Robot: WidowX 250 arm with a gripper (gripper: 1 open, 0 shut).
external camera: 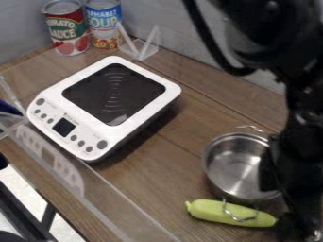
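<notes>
A steel pot (235, 165) with wire handles sits on the wooden counter, right of centre. In front of it lies a long yellow-green vegetable (221, 212). The black robot arm fills the right side of the view, its gripper (288, 210) low at the right edge, beside the pot and partly cut off; its fingers are too dark to read.
A white induction cooker (68, 112) stands at left, with a tomato sauce can (67, 26) and an alphabet soup can (102, 21) behind it. Clear plastic edges run along the left front. Bare counter shows behind the pot.
</notes>
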